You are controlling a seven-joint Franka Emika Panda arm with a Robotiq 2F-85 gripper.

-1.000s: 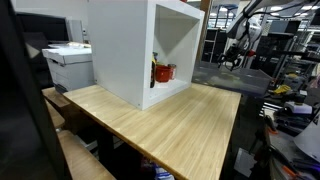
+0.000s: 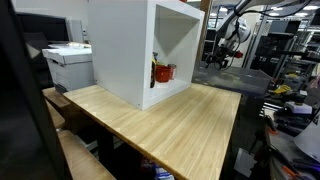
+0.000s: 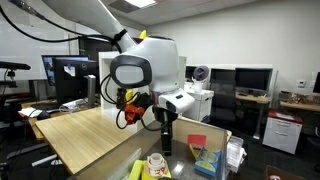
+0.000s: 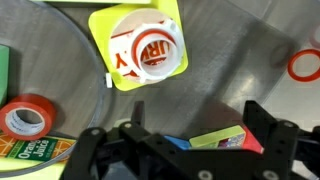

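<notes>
My gripper is open, its two dark fingers wide apart with nothing between them. In the wrist view a white mug with red markings point(image 4: 120, 48) stands on a yellow block point(image 4: 179, 66), above and left of the fingertips. Exterior view 2 shows the same mug point(image 3: 155, 163) in the grey bin, below the black gripper point(image 3: 168, 143). The gripper hangs apart from the mug, to its right in that view. A red tape roll point(image 4: 12, 121) lies at the left of the wrist view.
A blue piece point(image 3: 207, 157) and a red block point(image 3: 197, 139) lie at the bin's right. A grey cable point(image 4: 100, 100) curves past the mug's block. The wooden desk point(image 2: 175, 128) is largely clear beside a white cabinet point(image 2: 122, 50) holding a red container point(image 2: 163, 73).
Far back in exterior view 1, the white arm has shifted slightly; its gripper is too small there to follow. The desk and cabinet look unchanged.
</notes>
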